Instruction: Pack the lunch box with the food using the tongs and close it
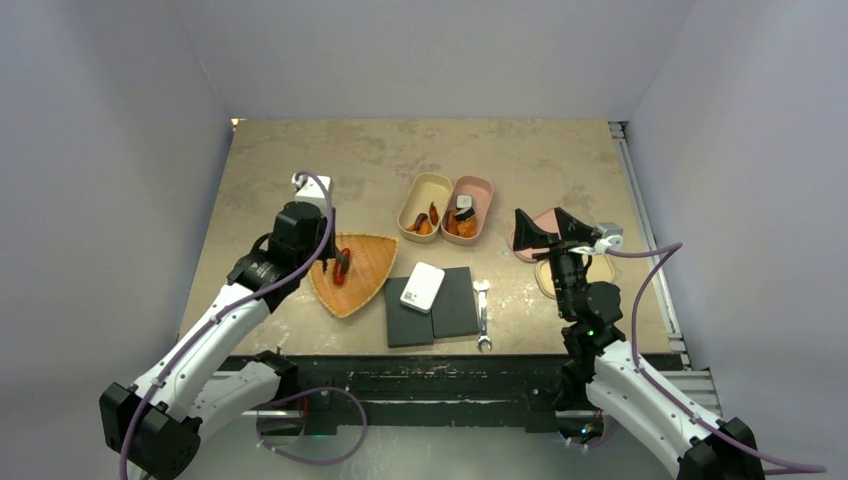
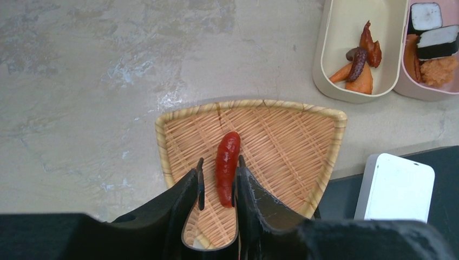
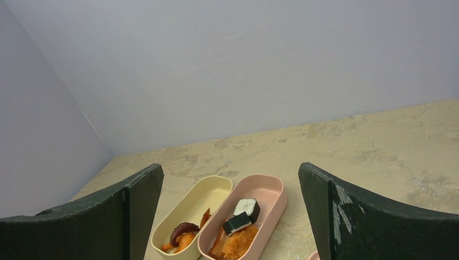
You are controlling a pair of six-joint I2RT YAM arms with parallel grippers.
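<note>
On the fan-shaped woven basket (image 2: 292,135) lies a single red sausage (image 2: 226,168). My left gripper is part open low over the basket, with the sausage between its two fingers in the left wrist view. A gap shows on the sausage's left side; whether the right finger touches it I cannot tell. The yellow lunch box (image 1: 427,188) holds a few small foods, and the pink lunch box (image 1: 477,187) beside it holds rice rolls and a fried piece. Off to the right, my right gripper (image 1: 540,222) stands wide open and empty.
Right of the basket, a white box (image 1: 423,287) rests on dark panels (image 1: 457,302), with a wrench (image 1: 483,312) alongside. A pink lid (image 1: 545,222) and a yellow lid (image 1: 600,270) lie under the right arm. The back of the table is clear.
</note>
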